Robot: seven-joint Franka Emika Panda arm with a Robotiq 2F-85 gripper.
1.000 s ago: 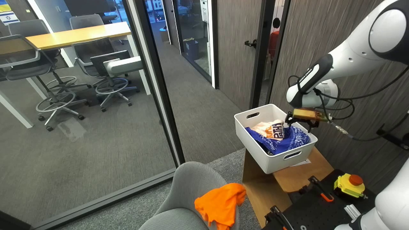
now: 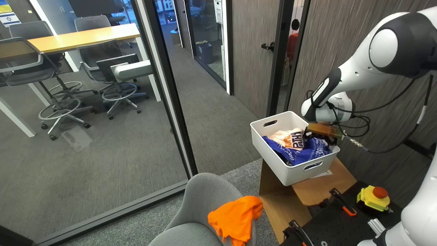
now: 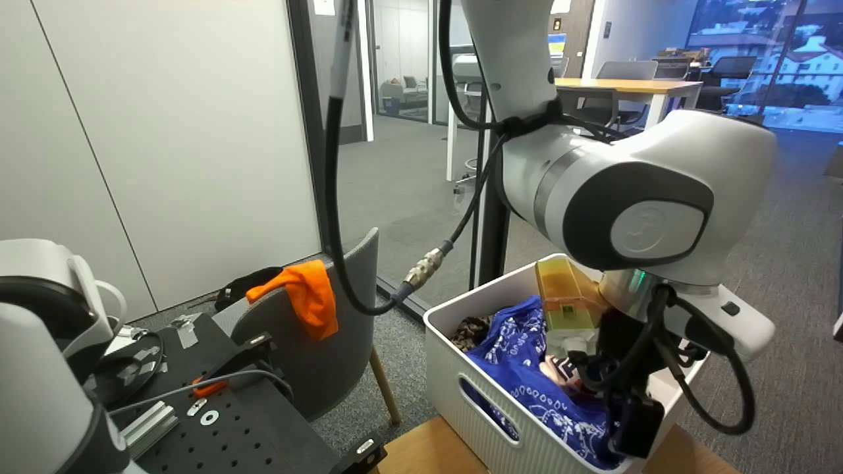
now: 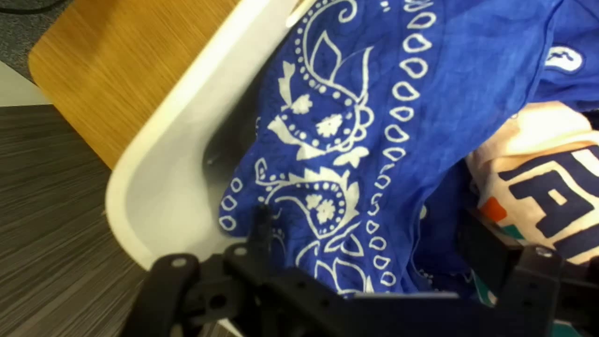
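A blue bandana (image 4: 337, 140) with white paisley print lies crumpled in the white bin (image 2: 268, 153). Beside it is a peach cloth (image 4: 553, 179) with dark and orange lettering. My gripper is low over the bin at the wall side, pointing down, its fingers wide apart. Blue fabric shows in the gap between them. The left finger (image 4: 260, 233) stands by the bandana's edge near the bin's corner; the right one is by the peach cloth. Whether either fingertip touches the cloth, I cannot tell.
The bin stands on a wooden stand (image 2: 334, 180) close to the wood-panel wall. An orange cloth (image 2: 236, 219) hangs over a grey chair (image 2: 207, 196). A yellow box with a red button (image 2: 375, 199) sits on the black table. A cable loops beside the arm.
The arm has come down and slightly left, bringing my gripper from above the bin's rim to lower over the cloths. The bin and cloths look unmoved.
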